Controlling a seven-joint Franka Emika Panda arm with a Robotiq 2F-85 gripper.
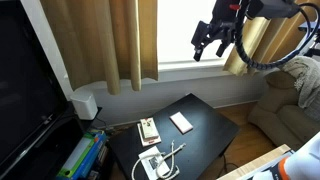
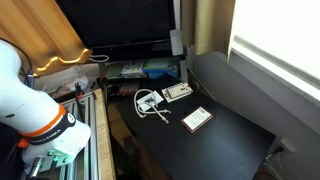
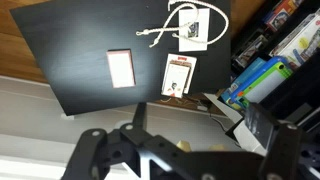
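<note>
High above a black table, my gripper stands open with nothing between its fingers. In the wrist view the gripper spreads wide, its fingers well apart from everything on the table. A flat white rectangle with a reddish-brown border lies on the dark top. Beside it is a cream card or booklet with small pictures. A pale rope curls across a white card with dark markings. All of these rest on the table.
Colourful books fill a low shelf beside the table, below a large black screen. A white box stands near the curtain. An armchair is at the right. Much of the tabletop is bare.
</note>
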